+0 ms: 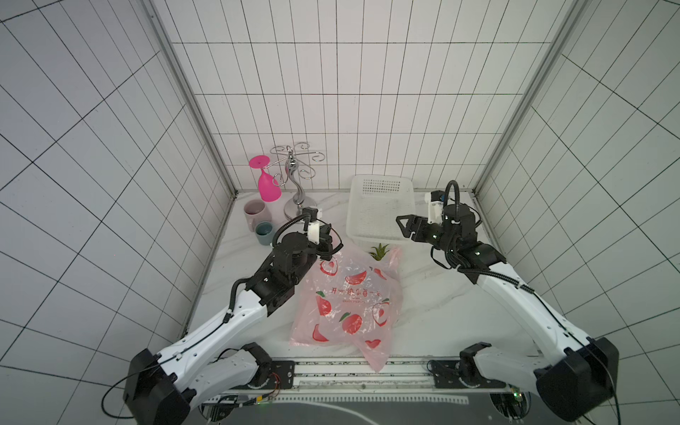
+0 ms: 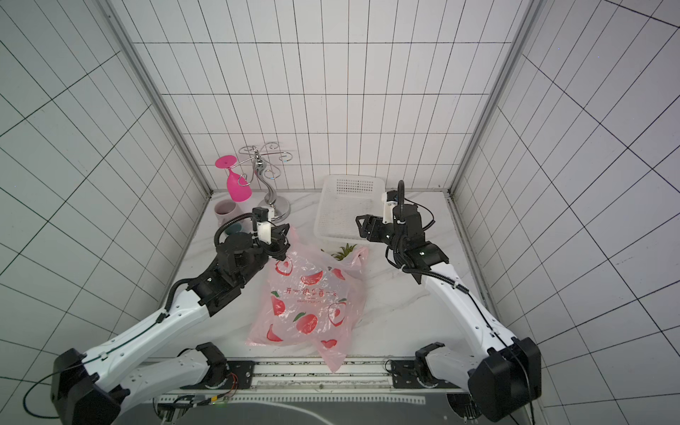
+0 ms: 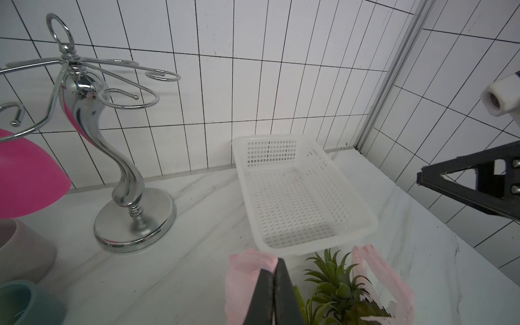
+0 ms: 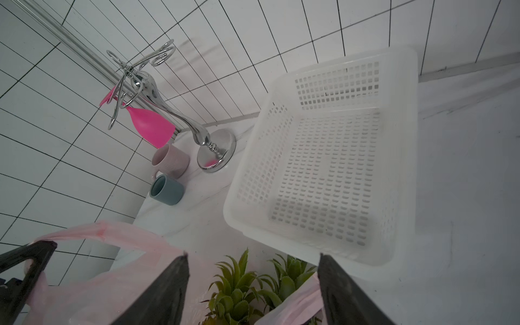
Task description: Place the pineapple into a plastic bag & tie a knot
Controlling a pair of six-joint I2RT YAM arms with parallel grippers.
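Note:
A pink printed plastic bag [image 1: 347, 304] lies spread over the middle of the counter, lifted at its upper left by my left gripper, which is shut on the bag's thin film. Green pineapple leaves [image 4: 238, 287] stick out of the bag's top side; the fruit bodies are hidden by the bag. In the right wrist view the leaves form two crowns, with a loop of pink film [image 4: 292, 308] beside them. My right gripper is open, hovering above the leaves at the bag's right, with nothing clearly held between its fingers.
A white basket [image 1: 382, 230] stands behind the bag. At the back left are a chrome rack [image 3: 130, 192] with a pink goblet [image 1: 269, 185], a pinkish mug [image 1: 256, 212] and a teal cup [image 1: 264, 233]. The counter's right side is largely clear.

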